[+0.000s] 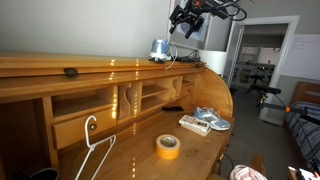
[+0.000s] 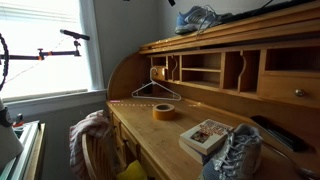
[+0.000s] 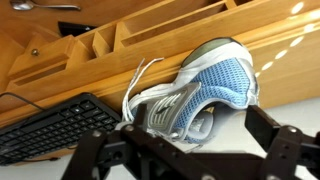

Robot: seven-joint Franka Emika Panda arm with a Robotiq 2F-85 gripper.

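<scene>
My gripper (image 1: pixel 181 24) is high above the desk's top shelf (image 1: pixel 100 65), near a blue and grey sneaker (image 1: pixel 160 47). In the wrist view the open gripper points down at that sneaker (image 3: pixel 205 88), which lies on its side with a white lace trailing left. One finger (image 3: pixel 142 147) overlaps the shoe's edge in the picture, while the other stands to its right. Nothing is held. The same shoe (image 2: pixel 198 17) rests on the shelf top in exterior view 2.
Beside the sneaker on the shelf is a black keyboard (image 3: pixel 55 130). Below, the desktop bears orange tape (image 1: pixel 167 147), a white hanger (image 1: pixel 93 150), a book (image 2: pixel 207 136) and another sneaker (image 2: pixel 238 152). A white lampshade (image 1: pixel 216 60) stands right of the shelf.
</scene>
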